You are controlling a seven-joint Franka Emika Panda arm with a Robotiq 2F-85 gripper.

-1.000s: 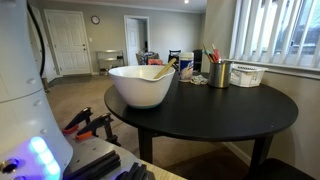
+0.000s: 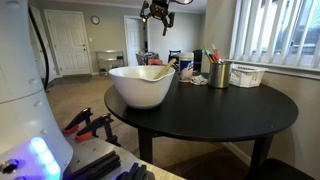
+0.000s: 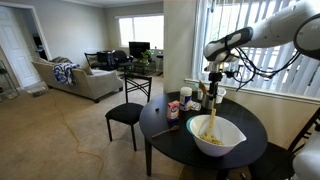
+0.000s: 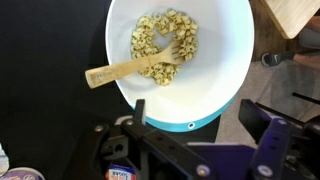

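Observation:
A large white bowl (image 2: 142, 88) stands near the table's edge. Small ring-shaped pieces (image 4: 187, 44) lie in its bottom in the wrist view. A wooden fork (image 4: 118, 71) rests with its tined head on those pieces, its handle crossing the bowl's rim. My gripper (image 2: 156, 20) hangs well above the table in exterior view 1. From the wrist, the gripper is open, its dark fingers wide apart at the bowl's edge in the picture. Nothing is between them; the gripper is not touching the bowl.
Behind the bowl on the black round table (image 2: 215, 115) are a canister (image 2: 186, 68), a metal cup of utensils (image 2: 219, 73) and a white basket (image 2: 246, 75). A dark chair (image 3: 128, 112) stands beyond the table. The table's right part is clear.
The bowl and other table items have stayed put.

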